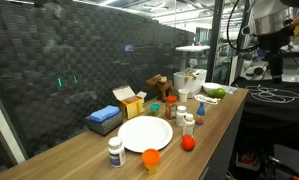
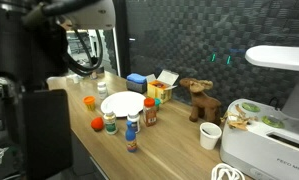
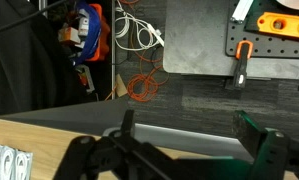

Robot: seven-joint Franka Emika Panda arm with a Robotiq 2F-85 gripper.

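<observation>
In the wrist view my gripper stands open, its dark fingers (image 3: 126, 125) wide apart at the lower edge and nothing held between them. Beneath it are a dark floor and the pale wooden edge of a table. On the table (image 1: 64, 165) sit a white plate (image 1: 144, 131), an orange cup (image 1: 150, 158), a red round object (image 1: 188, 143) and a white bottle (image 1: 116, 151). The arm (image 1: 281, 32) is at the upper right of exterior view 1, off to the table's side. In exterior view 2 its dark body (image 2: 34, 110) fills the left foreground.
Farther along the table are a blue box (image 1: 103, 113), an open yellow box (image 1: 132, 103), several jars, a brown animal figure (image 2: 200, 101) and a white indoor herb garden (image 2: 264, 145). Below in the wrist view lie a grey surface (image 3: 194, 50), a black-and-orange tool (image 3: 241, 65) and orange cable (image 3: 144, 85).
</observation>
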